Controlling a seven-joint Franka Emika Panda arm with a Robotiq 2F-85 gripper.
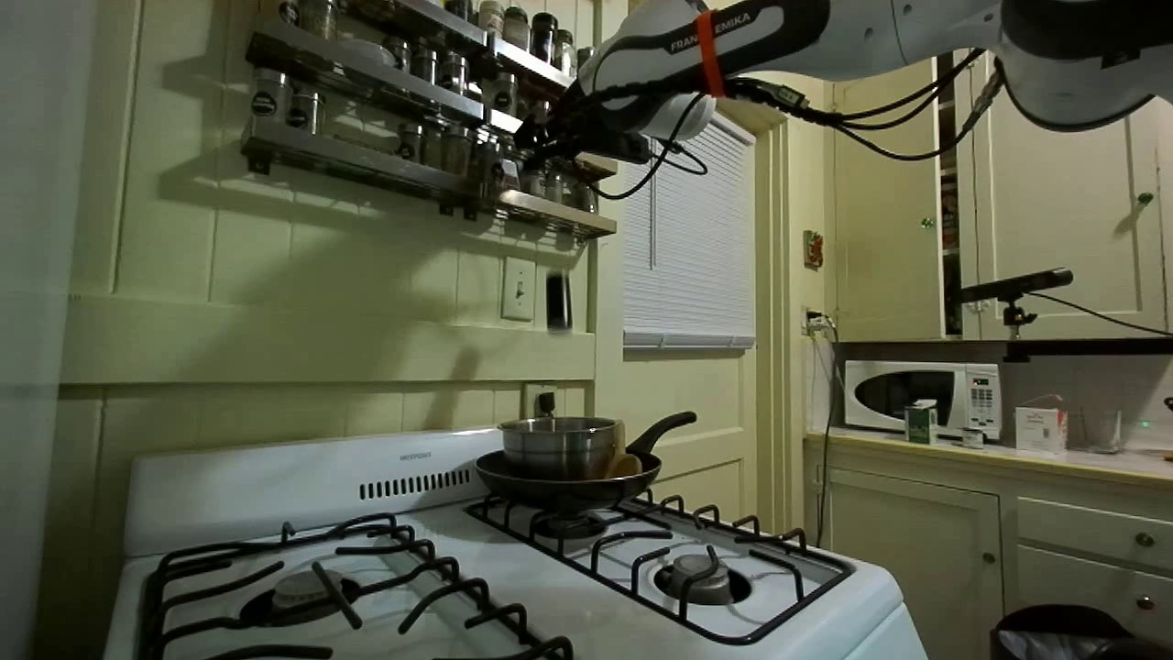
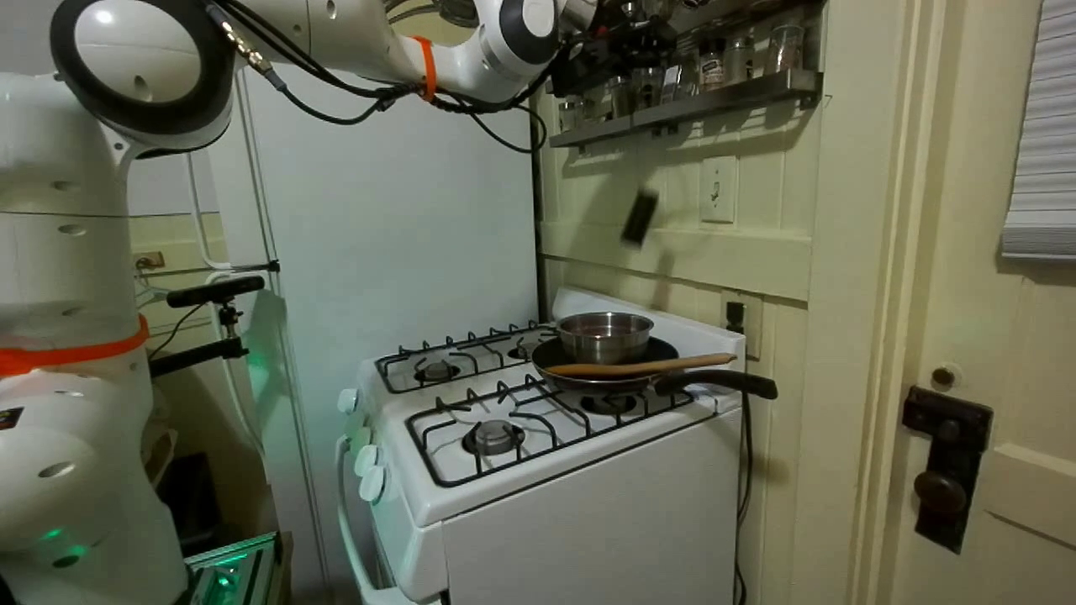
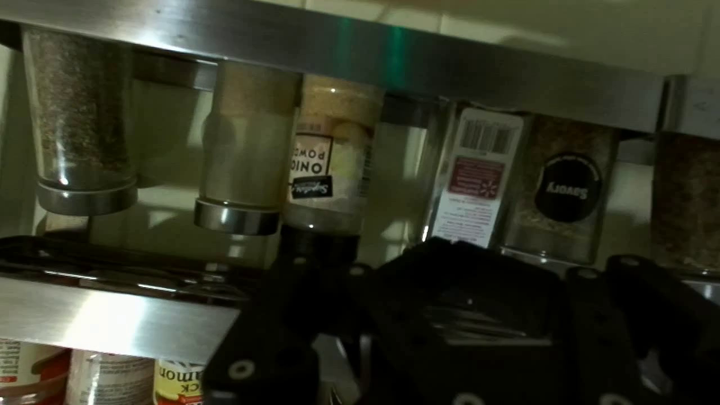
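A small black oblong object is in mid-air below the spice rack, blurred, in front of the wall near the light switch. In exterior view 2 the same black object is tilted, clear of the stove and the arm. My gripper is up at the lowest shelf on the right, well above the object. In the wrist view the gripper is a dark mass in front of the jars, so its finger spread is hard to make out. Onion powder and a savory jar stand behind it.
Metal spice shelves full of jars surround the gripper. Below, a steel pot sits in a black pan with a wooden spoon, on the white stove. Open air lies between rack and stove.
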